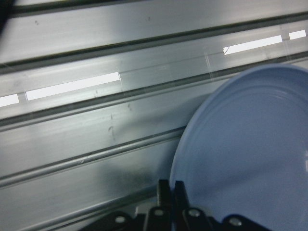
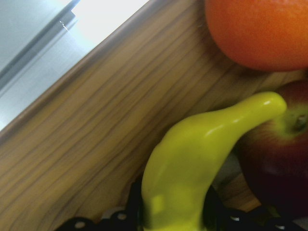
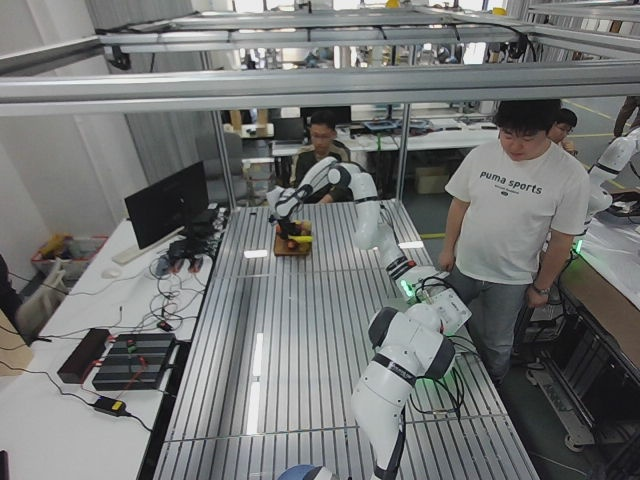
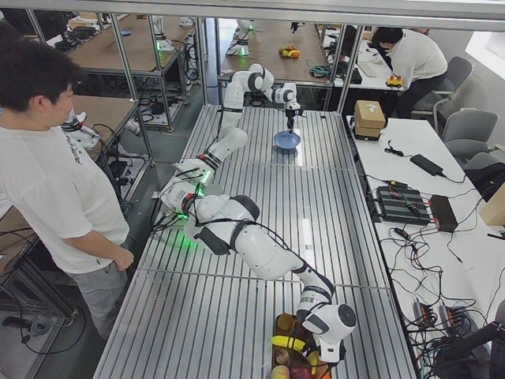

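Observation:
A blue plate [image 4: 286, 139] lies on the slatted metal table. My left gripper is at its rim, fingertips close together; whether the rim is between them I cannot tell. A wooden tray [image 2: 82, 120] holds fruit: a yellow banana [image 4: 288, 342], an orange [image 2: 257, 29] and a red apple [image 2: 276, 163]. In the right wrist view my right gripper is around the yellow banana beside the apple, its fingers mostly hidden behind it; whether they press on it is unclear.
The middle of the table [image 3: 270, 340] is mostly clear between the two arms. A person in a white shirt [image 3: 510, 210] stands close along the table's side. Side desks with a monitor, cables and boxes run along the other side.

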